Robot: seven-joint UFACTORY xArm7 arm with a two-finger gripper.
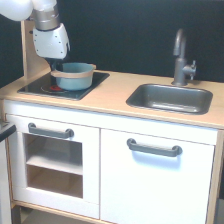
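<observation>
A blue-grey pot (76,80) with a tan rim stands on the dark stove top (40,88) at the back left of the toy kitchen. My gripper (54,66) reaches down at the pot's left side, its white body (50,42) above and to the left of the pot. The dark fingers are small and partly lost against the pot's rim and the dark wall, so whether they are open, or shut on the rim, does not show. The pot looks upright.
To the right, a metal sink (172,97) is empty, with a grey tap (181,60) rising behind it. Bare wooden counter (115,92) lies between stove and sink. Below is a cabinet with an open shelf (55,165) and a closed white door (155,180).
</observation>
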